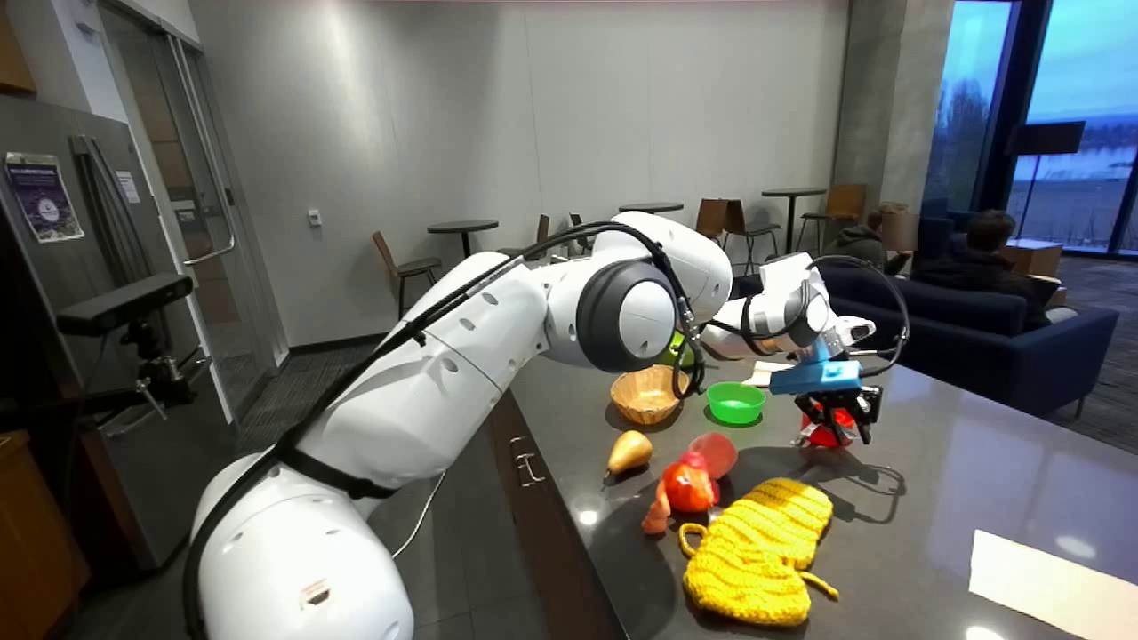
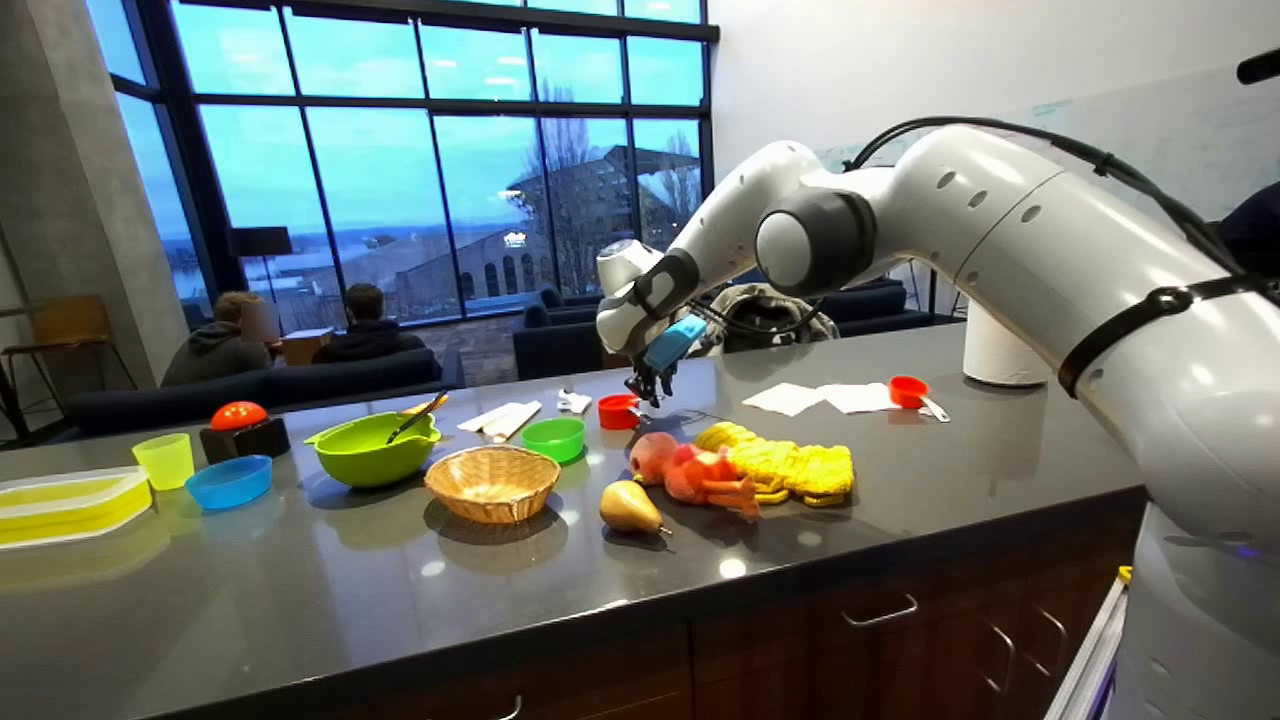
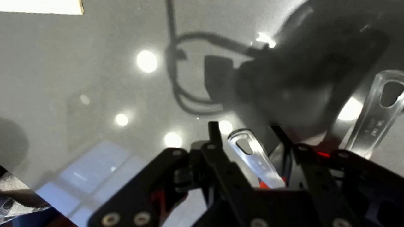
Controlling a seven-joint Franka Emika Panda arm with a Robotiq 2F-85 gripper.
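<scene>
My gripper (image 1: pixel 850 432) points down over a red measuring cup (image 1: pixel 827 431) on the dark counter. Exterior view 2 shows the gripper (image 2: pixel 649 391) at the right side of the red cup (image 2: pixel 615 413). In the wrist view, a metal handle (image 3: pixel 261 162) extends through the gap between the dark fingers of my gripper. The fingers look somewhat apart there, but whether they grip the handle cannot be made out. A second metal handle (image 3: pixel 377 113) lies to the right, outside the fingers. Red cup parts are mostly hidden behind the gripper.
A green bowl (image 1: pixel 736 402), wicker basket (image 1: pixel 646 396), pear (image 1: pixel 629 452), red-orange toy (image 1: pixel 689 485) and yellow knitted item (image 1: pixel 759 549) sit near the cup. Another red measuring cup (image 2: pixel 908 390) lies farther right. The counter (image 1: pixel 917 469) beyond the knitted item has clear room.
</scene>
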